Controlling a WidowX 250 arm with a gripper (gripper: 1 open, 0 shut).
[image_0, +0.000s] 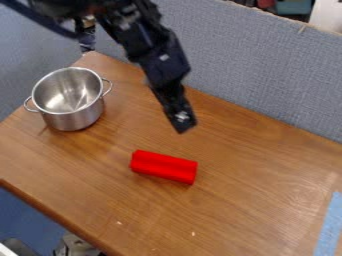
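Observation:
A red cylinder (163, 166) lies on its side on the wooden table (247, 190), right of the steel pot (67, 99) with two handles, which stands at the left. My dark gripper (181, 115) hangs blurred above the table, right of the pot and above the red cylinder, apart from it. Its fingertips are too blurred to show whether it is open or shut.
A grey padded wall (267, 70) runs along the back. A light blue strip (327, 225) lies at the right edge. The table's right half is clear.

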